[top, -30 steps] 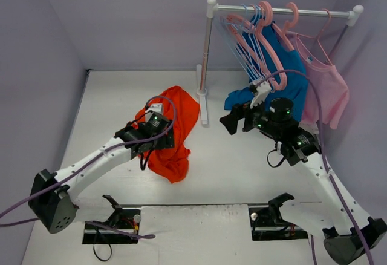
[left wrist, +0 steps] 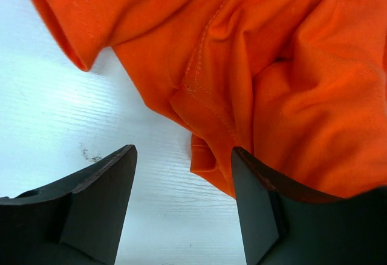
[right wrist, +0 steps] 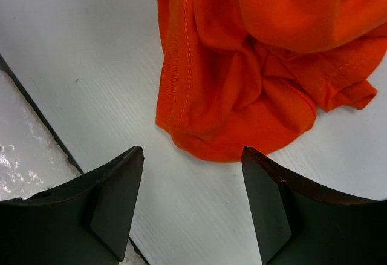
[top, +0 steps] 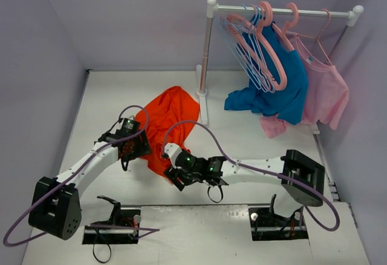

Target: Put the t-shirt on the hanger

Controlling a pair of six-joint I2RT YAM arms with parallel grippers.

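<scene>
A crumpled orange t-shirt (top: 172, 111) lies on the white table, left of the rack. My left gripper (top: 134, 149) is over its left edge; in the left wrist view the fingers (left wrist: 100, 207) stand wide apart, with bare table and a small folded corner of the shirt (left wrist: 208, 156) ahead of them. At the shirt's near end is my right gripper (top: 174, 179), also open. The right wrist view has the shirt's hemmed end (right wrist: 208, 138) just beyond the fingertips, nothing between them. Several empty pink and light-blue hangers (top: 275, 71) hang on the rack.
The metal rack (top: 290, 12) stands at the back right, its foot (top: 203, 104) close to the shirt. A blue garment (top: 293, 92) and a pink top (top: 326, 92) hang there. Table is otherwise bare on the left and between shirt and right wall.
My right arm has swung left and toward the front, from near the hanging clothes to the shirt's near end. My left gripper has moved left, to the shirt's edge. The shirt looks unmoved.
</scene>
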